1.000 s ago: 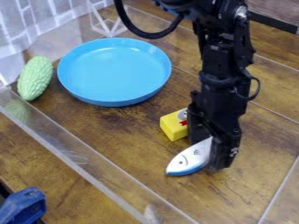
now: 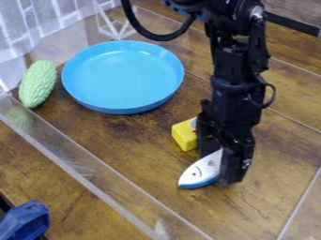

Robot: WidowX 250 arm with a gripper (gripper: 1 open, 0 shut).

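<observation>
The black gripper (image 2: 216,146) is low over the wooden table at the centre right, around a white and blue oblong object (image 2: 197,174), whose far end it hides. A yellow block (image 2: 186,134) sits just left of the gripper, partly behind it. The fingertips are dark and overlapping, so whether they grip the white object cannot be told.
A blue plate (image 2: 122,73) lies at the back left, with a green corn-like object (image 2: 39,85) left of it. A blue item (image 2: 22,220) is at the front left corner. Clear side rails run along the left. The right of the table is clear.
The gripper has shifted slightly, covering a little more of the yellow block. The white object looks nearly in the same place.
</observation>
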